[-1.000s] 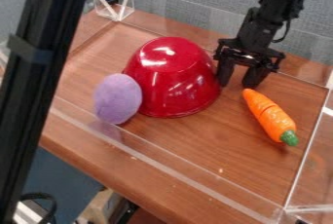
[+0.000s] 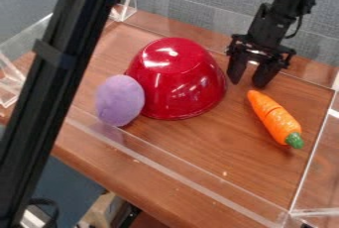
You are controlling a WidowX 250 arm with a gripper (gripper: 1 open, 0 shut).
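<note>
A black robot gripper [image 2: 248, 65] is low at the back right of the wooden tray, its fingers pointing down just right of an upturned red bowl [image 2: 175, 78] and behind an orange toy carrot [image 2: 276, 118] with a green tip. The fingers hold nothing. A round purple toy [image 2: 119, 101] rests at the bowl's left front, seemingly touching it.
Clear plastic walls border the wooden surface [image 2: 159, 172], which is bare at the front and back left. A large black post [image 2: 47, 83] crosses the left of the view, partly hiding that side.
The gripper has shifted slightly right and the arm's pose has changed a little. The bowl, purple toy and carrot look unmoved.
</note>
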